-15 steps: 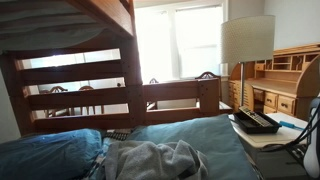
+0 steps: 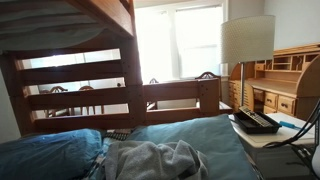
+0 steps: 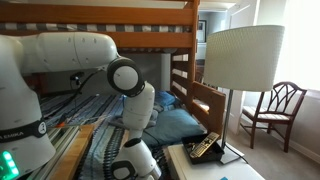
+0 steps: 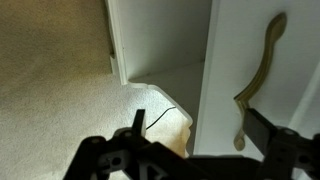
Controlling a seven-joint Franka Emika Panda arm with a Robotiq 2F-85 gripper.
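In the wrist view my gripper stands open at the bottom, with its dark fingers (image 4: 254, 128) spread apart. A brass-coloured curved handle (image 4: 262, 75) is fixed to a white panel (image 4: 228, 55) on the right. My right finger overlaps the handle's lower end in this view; whether they touch I cannot tell. In exterior view 2 the white arm (image 3: 138, 112) reaches down beside the white nightstand (image 3: 205, 168), and the fingertips are hidden.
A lamp (image 3: 240, 58) and a black tray (image 3: 203, 147) with items stand on the nightstand. The bed with blue bedding (image 2: 215, 138) lies alongside. Beige carpet (image 4: 55, 80) shows below the gripper. A wooden chair (image 3: 273, 108) is farther back.
At the right edge of exterior view 1, the white arm part and its dark cables have shifted slightly. The bed, lamp and tray look unchanged.
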